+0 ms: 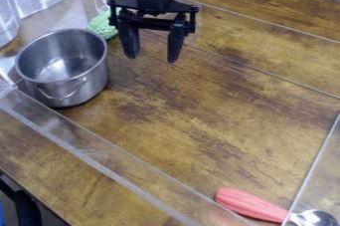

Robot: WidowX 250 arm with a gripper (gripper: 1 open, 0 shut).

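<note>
My black gripper hangs over the upper middle of the wooden surface, its two fingers apart with nothing visible between them. To its left stands a steel pot with a handle. Behind the gripper, partly hidden by it, lies a green object, perhaps a toy corn cob or vegetable. At the bottom right lies a red-handled metal utensil, its head cut off by the frame's edge.
The wooden surface is otherwise clear in the middle and to the right. Clear plastic edges run along the left, front and right. A pale ribbed backdrop fills the back left corner.
</note>
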